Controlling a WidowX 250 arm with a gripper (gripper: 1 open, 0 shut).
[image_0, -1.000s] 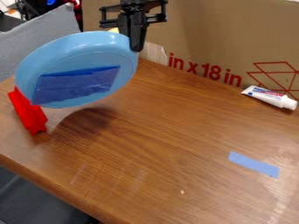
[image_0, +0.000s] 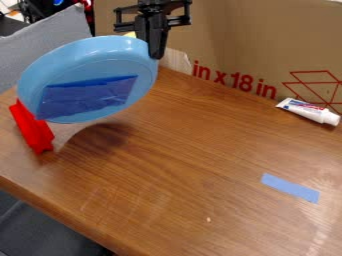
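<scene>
My gripper (image_0: 155, 48) is at the top centre, shut on the rim of a light blue oval plate or bowl (image_0: 54, 62), which hangs tilted toward the camera above the table (image_0: 187, 190) on the left. A darker blue rectangular patch (image_0: 88, 96) shows on its face. A red object (image_0: 32, 130) lies on the table, partly behind the plate at the left edge.
A cardboard box (image_0: 267, 40) stands along the back, with a toothpaste tube (image_0: 307, 110) lying before it at the right. A pale blue strip (image_0: 290, 187) lies at the front right. A grey item (image_0: 40, 50) fills the back left. The table's middle is clear.
</scene>
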